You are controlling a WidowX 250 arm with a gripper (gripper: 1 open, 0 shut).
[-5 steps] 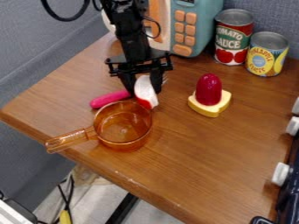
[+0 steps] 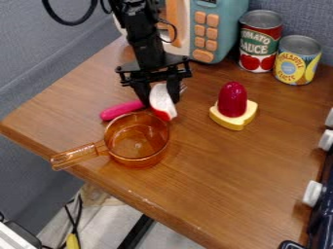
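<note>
My black gripper (image 2: 154, 84) reaches down at the upper middle over a white and red object (image 2: 162, 100) just behind an orange translucent pan (image 2: 135, 145); whether its fingers grip that object I cannot tell. A pink elongated item (image 2: 120, 110) lies left of it. To the right a red rounded piece (image 2: 232, 98) stands on a yellow base (image 2: 233, 120).
A red tomato can (image 2: 258, 44) and a yellow can (image 2: 297, 60) stand at the back right beside a teal toy microwave (image 2: 204, 24). A dark appliance with white knobs (image 2: 320, 209) borders the right edge. The table's left and front-right are clear.
</note>
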